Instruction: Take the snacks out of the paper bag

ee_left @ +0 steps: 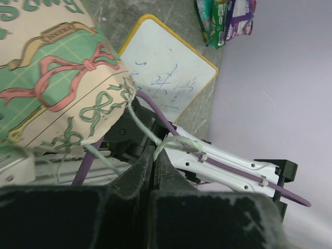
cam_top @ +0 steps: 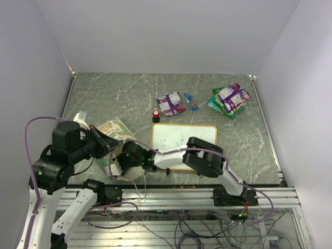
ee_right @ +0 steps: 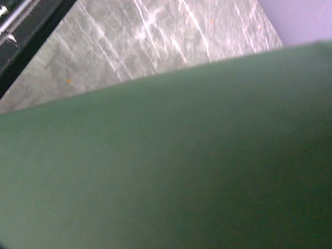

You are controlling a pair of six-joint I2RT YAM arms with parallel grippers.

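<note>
The patterned paper bag [cam_top: 115, 128] lies at the left front of the table, its mouth facing right. My left gripper is shut on the bag's pale twisted handle [ee_left: 179, 141]. Green, cream and pink ribbon print shows on the bag in the left wrist view. My right arm [cam_top: 175, 158] reaches leftward to the bag's mouth, and its fingers are hidden there. A blurred dark green surface [ee_right: 166, 166] fills most of the right wrist view; what it is I cannot tell. Out on the table lie a purple snack packet [cam_top: 171, 104], a small blue packet [cam_top: 191, 101] and overlapping green and purple packets [cam_top: 230, 101].
A whiteboard [cam_top: 182, 135] with a yellow edge lies in the middle, partly under my right arm. A small dark bottle with a red cap [cam_top: 156, 115] stands by its far left corner. The far left and right front of the table are clear.
</note>
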